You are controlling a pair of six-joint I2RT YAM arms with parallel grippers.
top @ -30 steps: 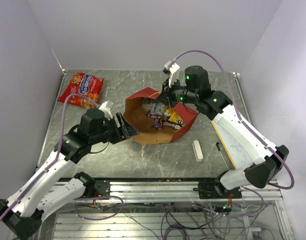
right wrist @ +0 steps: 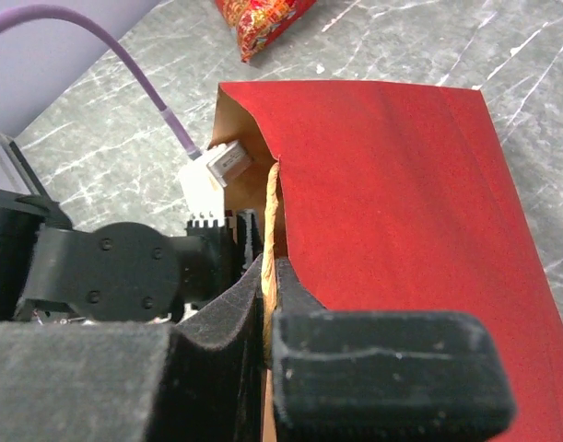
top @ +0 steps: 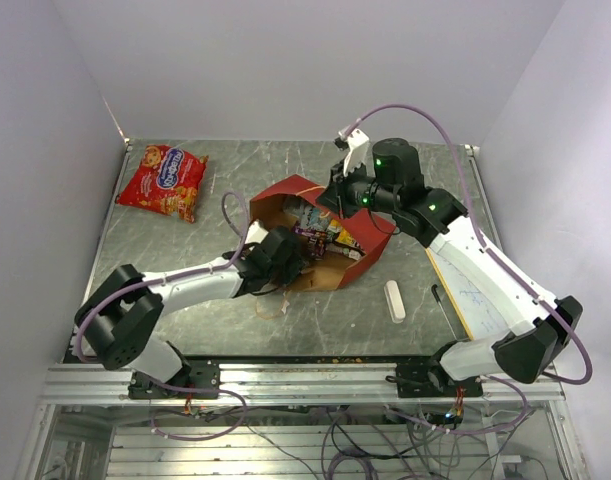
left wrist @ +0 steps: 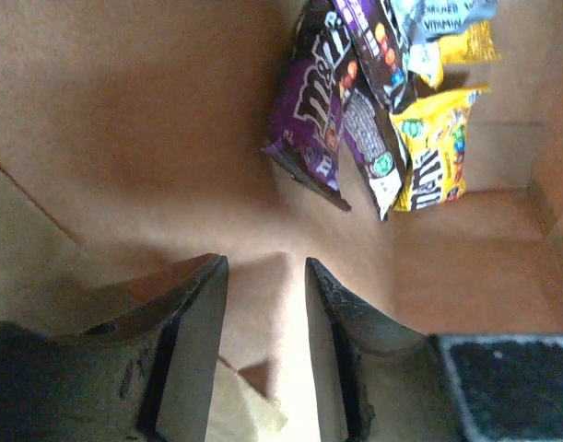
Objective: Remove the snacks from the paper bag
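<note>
The paper bag (top: 369,238) lies on its side, red outside and brown inside, its mouth facing the left arm. Several small snack packs are inside: a purple M&M's pack (left wrist: 306,118), a yellow one (left wrist: 436,152) and dark ones behind. Inside the bag mouth, my left gripper is partly open, nothing between its fingers, short of the packs. At the bag's upper edge my right gripper is shut on the thin twisted paper handle (right wrist: 271,203). A red snack bag (top: 165,181) lies outside at the upper left.
A white oblong object (top: 394,301) and a dark pen (top: 443,308) lie right of the bag, beside a whiteboard (top: 472,290). Grey table top (top: 225,170) is clear between the red snack bag and the paper bag.
My left gripper has moved right, from outside the bag's mouth into it. The right arm has shifted only slightly and the bag's opening has tilted a little.
</note>
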